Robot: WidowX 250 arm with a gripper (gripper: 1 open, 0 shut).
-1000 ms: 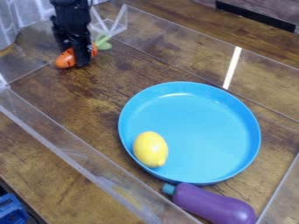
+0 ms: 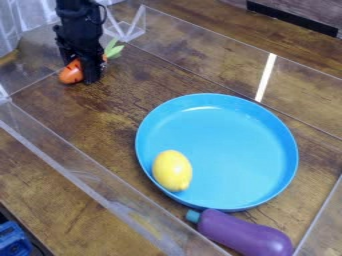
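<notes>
My black gripper (image 2: pixel 83 62) is at the upper left, low over the table and shut on an orange carrot (image 2: pixel 70 74) with a green top (image 2: pixel 115 49). The carrot is partly hidden by the gripper. A blue plate (image 2: pixel 234 150) lies at the centre right, with a yellow egg-shaped object (image 2: pixel 173 170) on its left part.
A purple eggplant (image 2: pixel 243 233) lies below the plate. Clear plastic walls run along the left and bottom. A blue object (image 2: pixel 11 240) is at the lower left corner. The wooden table between carrot and plate is bare.
The gripper and carrot have shifted slightly to the left and down in the view since a second ago. The plate and the other objects are unchanged.
</notes>
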